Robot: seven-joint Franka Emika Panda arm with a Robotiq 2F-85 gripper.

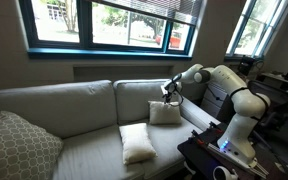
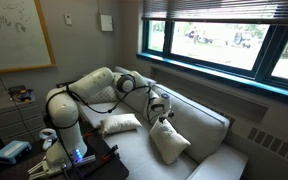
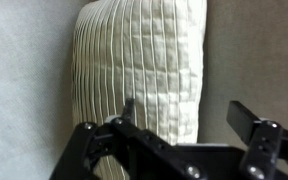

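Note:
A pale cushion leans against the sofa's backrest in exterior view 1. My gripper is at its upper edge; whether it touches the fabric cannot be told. Seen from the wrist, the light ribbed cushion lies below and ahead of my gripper. The fingers stand wide apart with nothing held, one dark finger overlapping the cushion and the other off to its right. In exterior view 2 the arm reaches over the sofa, close above a cushion.
Another pale cushion lies on the seat, and a patterned cushion sits at the far left. The sofa backrest runs beneath a window. Open seat lies left of the middle cushion.

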